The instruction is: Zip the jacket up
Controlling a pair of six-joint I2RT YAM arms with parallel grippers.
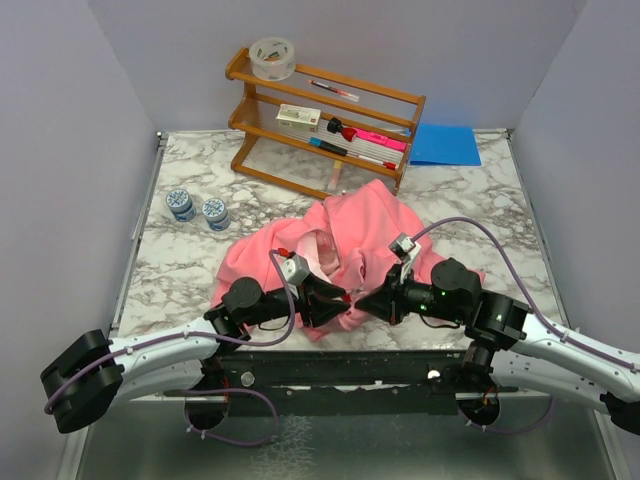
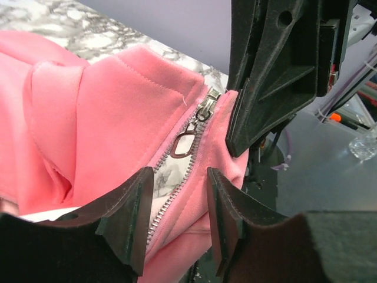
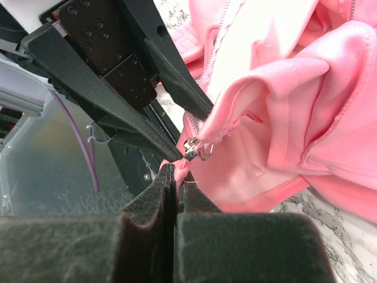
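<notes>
The pink jacket is bunched on the marble table between both grippers. In the left wrist view its zipper slider and pull sit between two fabric edges. My left gripper is part open, its fingertips over the zipper tape just below the pull. My right gripper is shut on the pink fabric at the zipper end, just beneath the metal slider. In the top view both grippers face each other at the jacket's front.
A wooden rack stands at the back, a blue folder right of it, two tins at the left. The table is bare along the right side.
</notes>
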